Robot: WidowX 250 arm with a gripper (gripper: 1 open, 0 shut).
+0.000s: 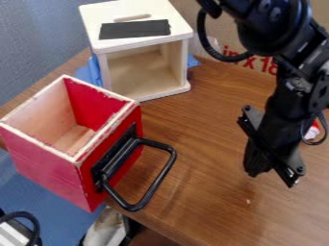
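Observation:
The black robot arm comes down from the top right, with its gripper (270,154) low over the right part of the wooden table. Whether it is open or shut is hard to tell. An open red wooden box (52,163) with a large black handle (160,179) on its side stands at the left, apart from the gripper. Behind it is a white wooden cubby (182,58) with a black strip on top and an open front.
Bare tabletop (193,216) lies between the red box and the gripper. Blue cloth shows beside the cubby and at lower left. A cardboard surface with red lettering stands behind the arm.

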